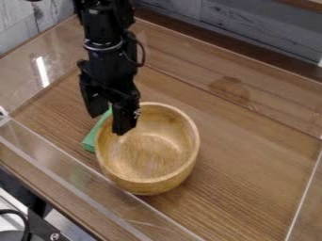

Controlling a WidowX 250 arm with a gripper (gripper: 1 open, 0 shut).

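My black gripper (108, 107) hangs from the arm at the top left, open, its fingertips low over the left rim of a tan oval bowl (153, 160) and beside a green object (93, 138). The green object lies on the wooden table, partly hidden behind the bowl and the gripper. Whether the fingertips touch either one is hard to tell.
The wooden table (246, 160) is otherwise clear to the right of the bowl and behind it. A strip of clear edging runs along the front left. Grey panelled walls stand at the back, and a dark cable hangs at the lower left corner.
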